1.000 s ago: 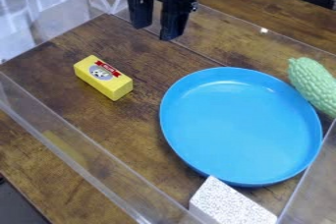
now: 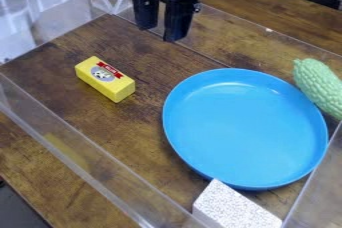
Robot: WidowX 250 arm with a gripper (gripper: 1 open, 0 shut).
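My black gripper [image 2: 163, 14] hangs at the top centre of the camera view, its two fingers pointing down and set apart, open, above the wooden table. Below and to its left a yellow box [image 2: 106, 79] with a red label lies on the table. A large blue plate [image 2: 245, 130] lies to the lower right of the gripper.
A green textured object [image 2: 317, 84] lies at the right edge, and a white speckled block [image 2: 233, 208] at the bottom. Clear plastic walls [image 2: 47, 126] border the left and front. Bare wood [image 2: 174, 57] lies between gripper and plate.
The gripper has shifted very slightly over the last second. The box, plate and other objects are where they were.
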